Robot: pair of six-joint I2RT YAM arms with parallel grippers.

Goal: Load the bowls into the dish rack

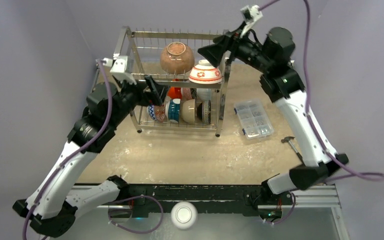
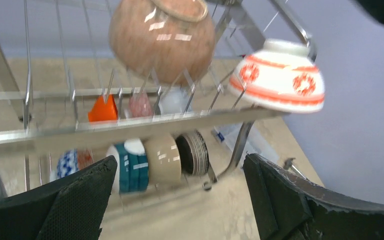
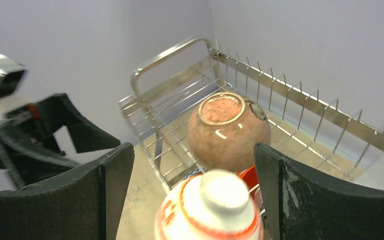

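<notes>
A metal two-tier dish rack [image 1: 150,84] stands at the back of the table. Upside down on its upper tier rest a large brown bowl [image 1: 177,61] and, to its right, a white bowl with red bands [image 1: 205,73]. The lower tier holds several bowls on their sides, among them a teal one [image 1: 173,111], a beige one [image 1: 189,111] and a dark patterned one [image 1: 206,112]. In front of the rack's left half is my left gripper [image 1: 159,89], open and empty. My right gripper [image 1: 215,47], also open and empty, hangs above the rack's upper right corner.
Right of the rack lies a clear compartment box [image 1: 254,119], with a hammer [image 1: 292,144] beyond it. A white round object [image 1: 184,215] sits below the table's front edge. The table's front middle is bare.
</notes>
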